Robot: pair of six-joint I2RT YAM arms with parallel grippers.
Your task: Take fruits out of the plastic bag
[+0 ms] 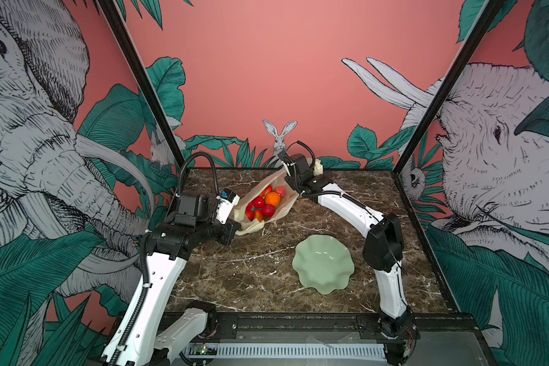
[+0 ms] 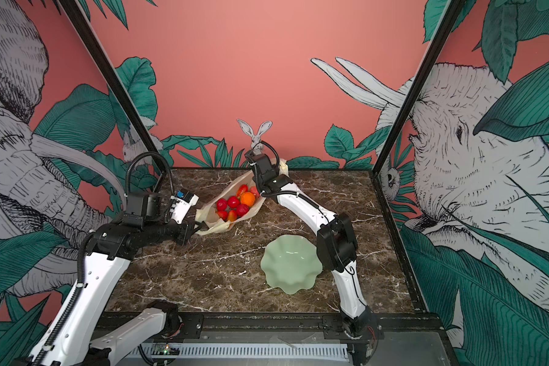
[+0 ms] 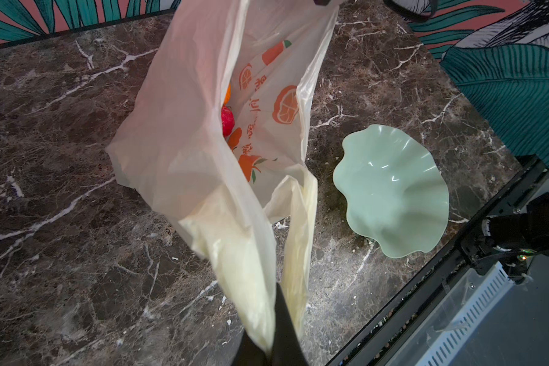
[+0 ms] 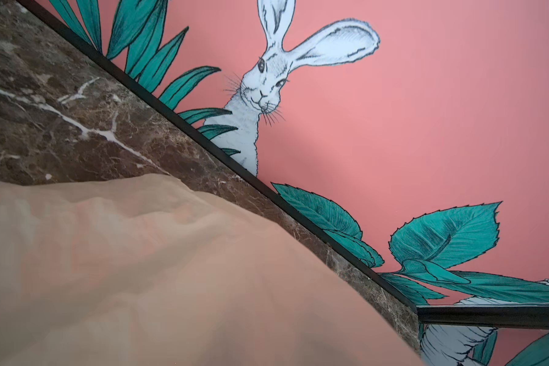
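Note:
The translucent plastic bag [image 1: 255, 223] holds red and orange fruits [image 1: 272, 199] at the middle back of the table. My left gripper is shut on the near edge of the bag, which rises toward it in the left wrist view. My right gripper [image 2: 257, 178] is at the bag's far right end. Its fingers are hidden; the bag fills the lower part of the right wrist view, so I cannot tell its state. A green wavy-rimmed bowl [image 1: 323, 263] stands in front of the bag, to the right.
The marble table [image 2: 378, 244] is clear at front left and on the far right, apart from the arms. Painted walls close the back and both sides. The front rail [image 1: 329, 319] edges the table.

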